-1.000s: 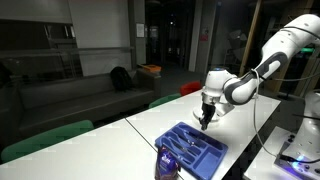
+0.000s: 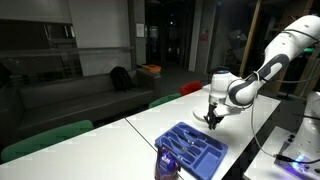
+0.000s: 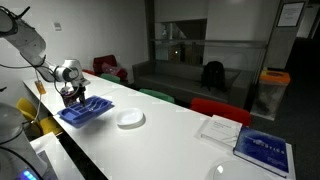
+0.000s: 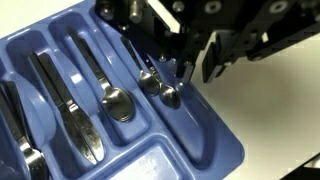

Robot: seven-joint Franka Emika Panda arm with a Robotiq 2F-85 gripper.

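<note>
A blue cutlery tray (image 2: 219, 151) rests on the white table, and my gripper (image 2: 211, 124) is low near its far right side. In the wrist view the tray (image 4: 228, 151) has long compartments with knives, forks and spoons. A large spoon (image 4: 118, 104) occupies one slot, and two small spoons lie in the slot nearer my gripper. Its dark fingers stand close together over the tray's edge. The gap between them is too dark to show any item.
A dark blue container (image 2: 166, 162) stands in front of the tray. Exterior view 2 shows a white bowl (image 3: 130, 119) beyond the tray, with a white plate (image 3: 235, 172) and flat boxes farther right. The middle of the table is clear.
In exterior view 1 my gripper has shifted slightly to the right along the tray's far side. The tray and its cutlery look unmoved.
</note>
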